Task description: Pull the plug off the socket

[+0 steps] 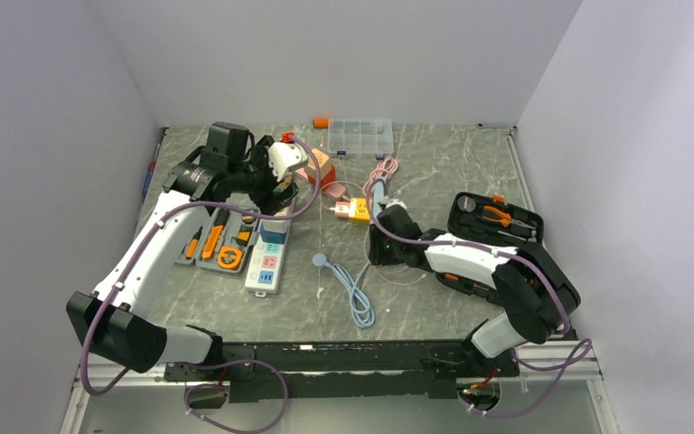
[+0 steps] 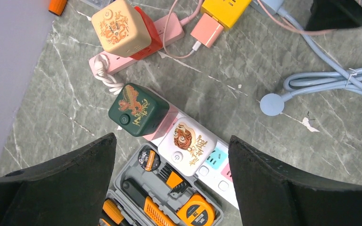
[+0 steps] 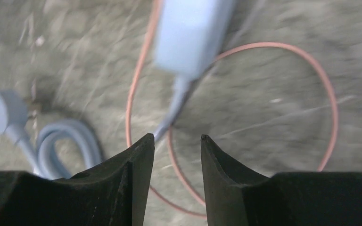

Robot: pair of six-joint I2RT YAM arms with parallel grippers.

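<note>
A long white power strip (image 2: 217,176) runs diagonally under my left gripper, which stands open above it with nothing between its fingers. On the strip sit a dark green block plug (image 2: 139,110) and a white-topped block plug (image 2: 187,147). In the top view the left arm largely covers the green one. A yellow adapter (image 2: 225,10), with a salmon charger (image 2: 207,30) against it, sits at a light blue strip (image 3: 193,33). Near that strip's cable end my right gripper is open. Thin cables pass behind its fingers, and I cannot tell whether they touch.
A pink strip (image 2: 174,30) carries a tan-topped red block (image 2: 118,28). An open tool case (image 2: 169,183) lies beside the white strip. Coiled blue cable (image 1: 359,303) rests mid-table, and a black tool case (image 1: 497,221) stands at the right. The back right of the table is clear.
</note>
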